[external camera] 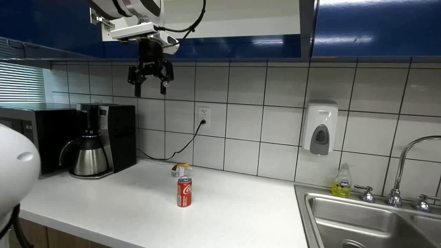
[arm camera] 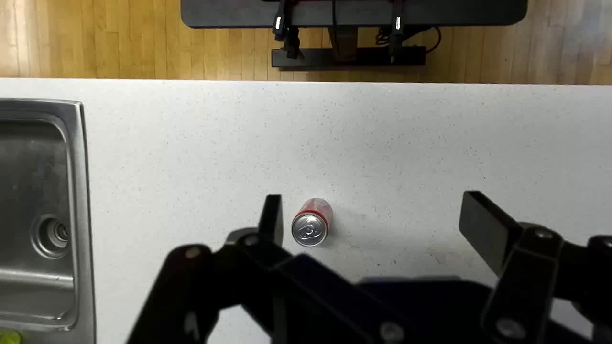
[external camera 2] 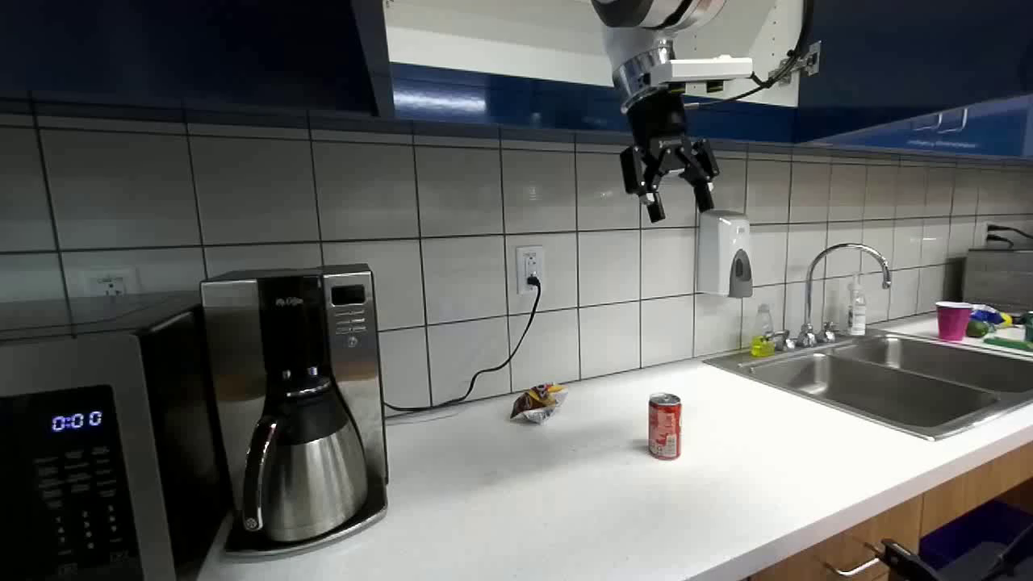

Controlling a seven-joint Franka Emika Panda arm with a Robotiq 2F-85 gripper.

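Note:
A red Coca-Cola can [external camera: 184, 192] stands upright on the white counter [external camera: 244, 202]. Behind it, near the tiled wall, lies a crumpled snack wrapper [external camera 2: 539, 402]. High above the counter my gripper [external camera: 150, 90] points downward, its fingers wide apart and empty. From the wrist view, the can [arm camera: 311, 222] appears far below, between the spread fingers and nearer to the left finger [arm camera: 271, 220]. The wrapper does not show in that view.
A coffee maker [external camera 2: 353, 319] with a steel carafe stands beside the microwave [external camera 2: 73, 465]. The sink [external camera: 355, 219] and faucet are farther along, with a soap bottle [external camera: 342, 182] behind. Above, a blue cabinet [external camera: 231, 47] hangs close to the arm. Much of the counter is clear.

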